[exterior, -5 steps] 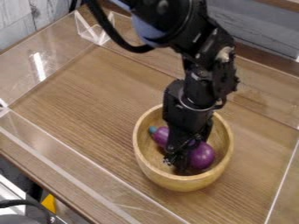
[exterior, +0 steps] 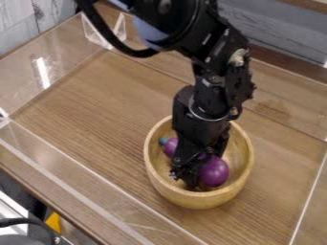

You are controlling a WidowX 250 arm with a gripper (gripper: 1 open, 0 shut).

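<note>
A yellow bowl (exterior: 231,195) sits on the wooden table. In it lies a purple object (exterior: 213,173), like a toy eggplant, with a small teal tip at the left. My black gripper (exterior: 189,168) reaches down from the top into the bowl, its fingers low over the purple object. The fingertips are dark and partly hidden, so whether they close on it is hard to see.
The wooden table (exterior: 76,115) is clear left of the bowl and at its right. A back edge runs along the top right. Dark cables lie at the lower left.
The gripper has shifted slightly within the bowl, sitting a little further left than before. The bowl stays in nearly the same place.
</note>
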